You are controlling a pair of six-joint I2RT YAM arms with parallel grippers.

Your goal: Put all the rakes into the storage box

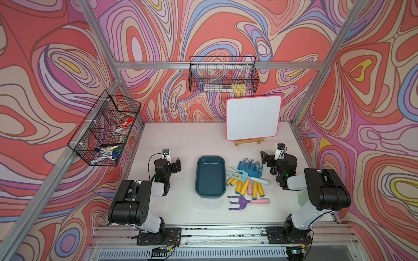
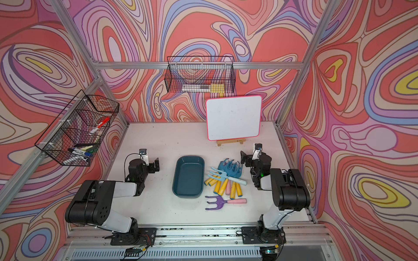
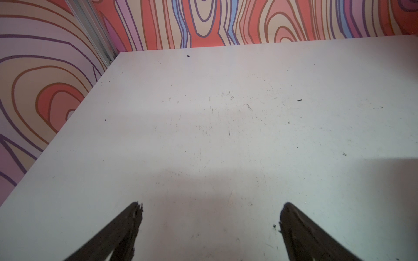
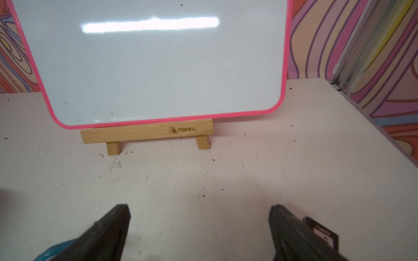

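A dark teal storage box [image 1: 210,194] stands empty at the middle of the table. To its right lies a heap of blue rakes [image 1: 254,167] with yellow handles, and a light blue rake [image 1: 242,174] rests across them. Nearer the front edge, a purple rake [image 1: 238,203] with a pink handle lies apart from the heap. My left gripper is open over bare table, left of the box. Behind and right of the heap, my right gripper stands open and empty; a bit of blue shows beside its left finger.
A whiteboard [image 1: 253,118] on a wooden stand is at the back right. One wire basket [image 1: 224,78] hangs on the back wall, another [image 1: 106,130] on the left. A small dark object [image 4: 324,230] lies by the right gripper. The back left table is clear.
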